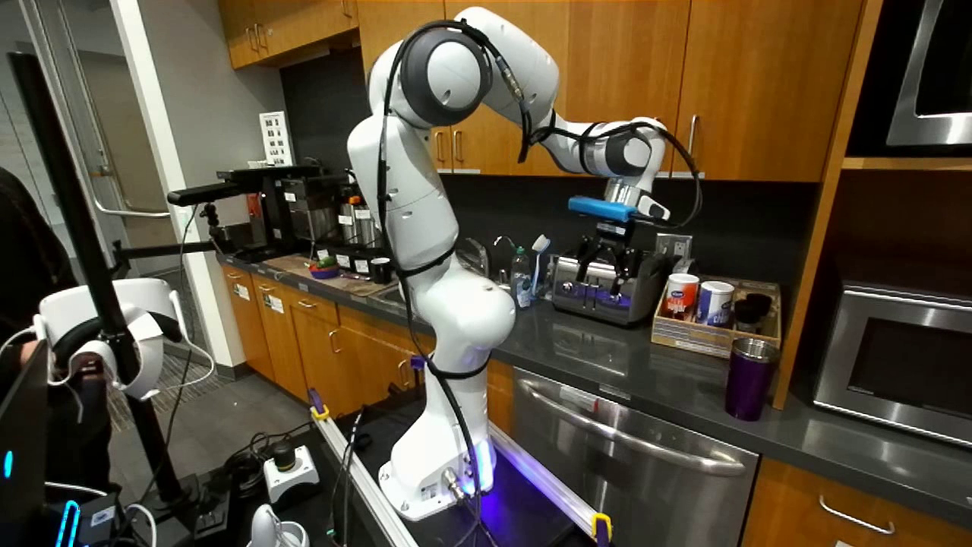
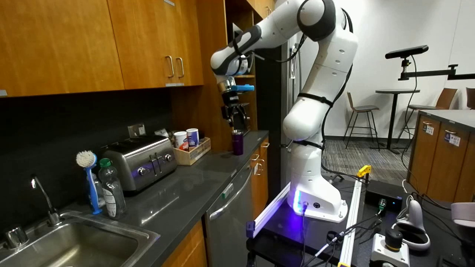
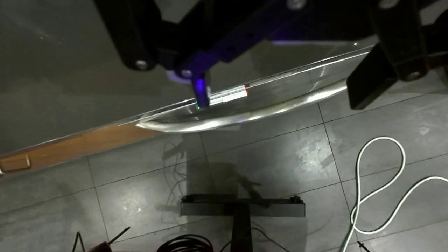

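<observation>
My gripper stands open in the wrist view, its two dark fingers wide apart and nothing between them. Below them are the dishwasher's curved handle (image 3: 252, 114) and the counter edge. Exterior view 1 has the gripper (image 1: 614, 281) hanging in front of the silver toaster (image 1: 592, 293), which it partly covers. A purple tumbler (image 1: 752, 378) stands upright on the counter to the right. In exterior view 2 that tumbler (image 2: 238, 143) appears below and behind the gripper (image 2: 235, 124); no contact can be told.
A wooden box (image 1: 694, 336) with canisters sits beside the toaster. A clear bottle (image 2: 113, 191) and a blue brush (image 2: 92, 187) stand near the sink (image 2: 143, 240). Cabinets (image 1: 629, 64) hang above. The counter (image 1: 583, 342) before the toaster is clear.
</observation>
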